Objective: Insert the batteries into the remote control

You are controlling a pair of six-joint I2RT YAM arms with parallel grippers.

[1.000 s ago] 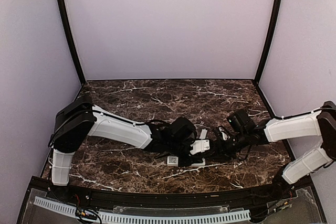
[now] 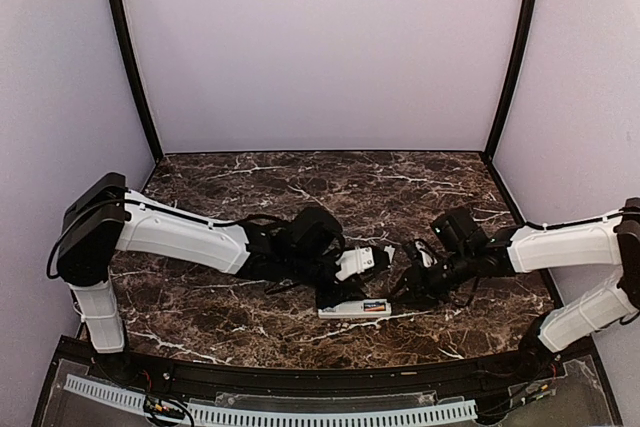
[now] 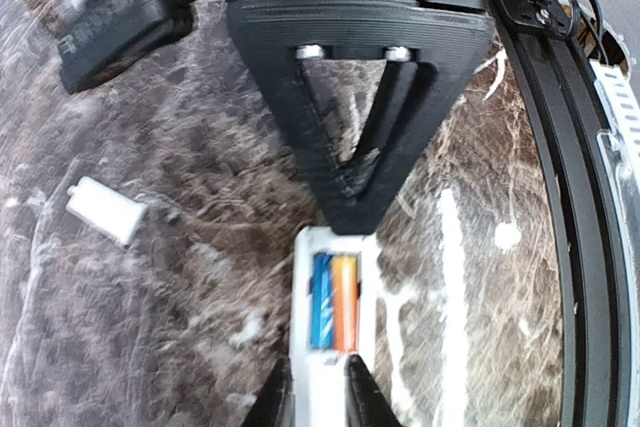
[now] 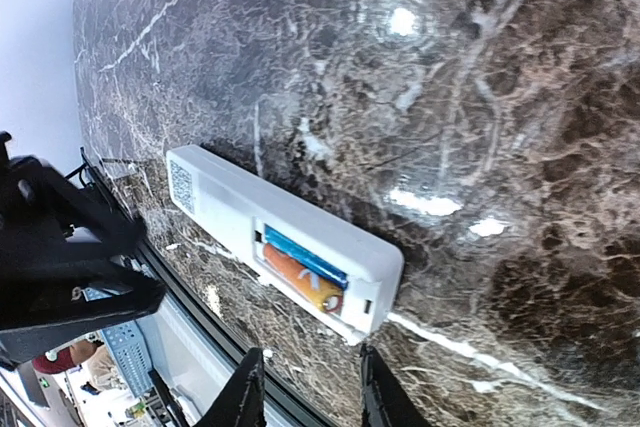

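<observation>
The white remote control (image 2: 340, 311) lies on the dark marbled table, its battery compartment facing up. Inside that compartment a blue battery and an orange battery lie side by side; in the right wrist view the orange battery (image 4: 300, 277) looks slightly raised at one end. My left gripper is partly open above the remote's plain end, with no battery between its fingers. My right gripper is by the compartment end. Its fingertips show a gap there, but whether they grip the remote's edge is unclear.
A small white piece (image 3: 107, 209), perhaps the battery cover, lies on the table behind the remote. A dark rail (image 2: 300, 379) runs along the table's front edge. The back of the table is clear.
My left gripper has drawn back to the left, uncovering the compartment end of the remote with its batteries. The right arm and the remote appear unmoved.
</observation>
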